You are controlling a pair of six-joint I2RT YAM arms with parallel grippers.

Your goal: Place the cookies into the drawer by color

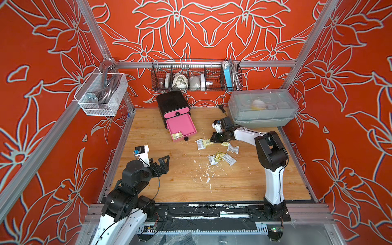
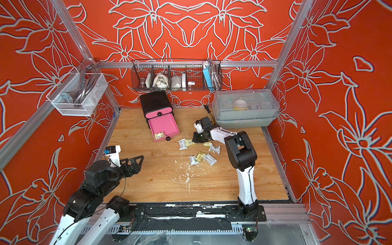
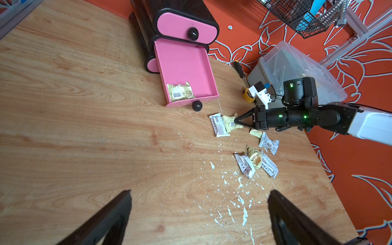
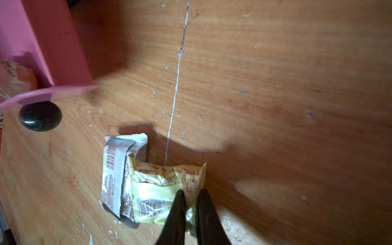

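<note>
The right gripper is shut on the near end of a yellow-wrapped cookie point(image 4: 153, 198), pinching its wrapper. That packet lies against a white-wrapped cookie point(image 4: 115, 171) on its left. In the left wrist view, the pink drawer point(image 3: 185, 61) stands pulled out of its black cabinet point(image 3: 179, 12). One yellow cookie point(image 3: 179, 92) rests inside the drawer, by its front. A second group on the table has a yellow cookie point(image 3: 254, 157) between two white ones point(image 3: 244, 164). My left gripper stands open and empty, its fingers wide apart, away from the cookies.
In front of the right gripper lie another white cookie point(image 1: 233, 148) and part of a yellow one point(image 1: 225, 143). A clear lidded box point(image 1: 263, 107) occupies the back right. A screwdriver point(image 3: 239, 70) and a tape measure point(image 3: 248, 95) lie nearby. Bare table fills the left side.
</note>
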